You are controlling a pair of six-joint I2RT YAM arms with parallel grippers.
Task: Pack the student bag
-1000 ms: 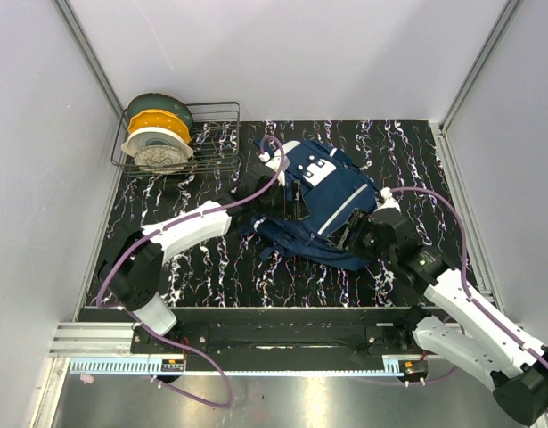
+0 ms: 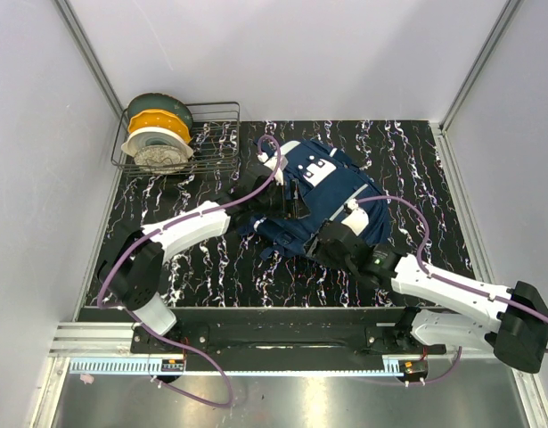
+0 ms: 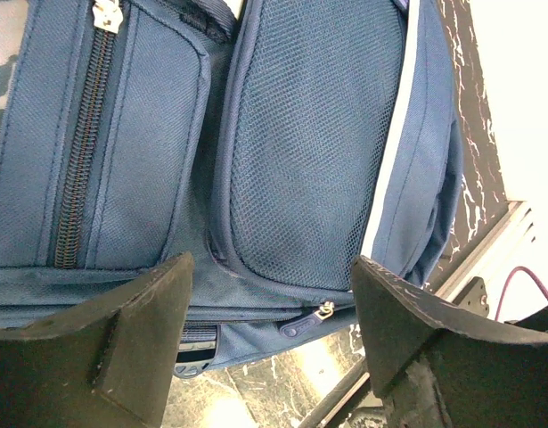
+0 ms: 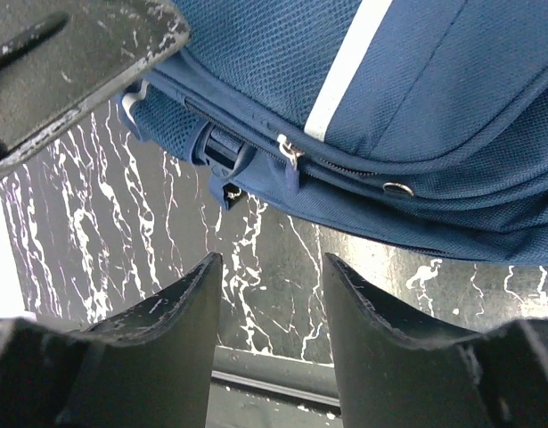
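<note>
A dark blue student bag (image 2: 331,192) lies flat on the black marbled table, its top toward the back. In the left wrist view a mesh pocket (image 3: 314,134) and a dark zipper (image 3: 85,147) show on it. My left gripper (image 2: 296,214) stands open above the bag's left side, with nothing between its fingers. At the bag's near edge is my right gripper, part open and empty. A metal zipper pull (image 4: 291,152) and a buckle (image 4: 222,150) on that edge lie just beyond its fingertips in the right wrist view.
A wire rack (image 2: 216,134) with several plates and bowls stands at the back left. White walls close in the left, back and right sides. Bare table (image 2: 416,178) shows right of the bag and along the front.
My right gripper has moved left and toward the front along the bag's near edge. The left arm and the bag look much the same.
</note>
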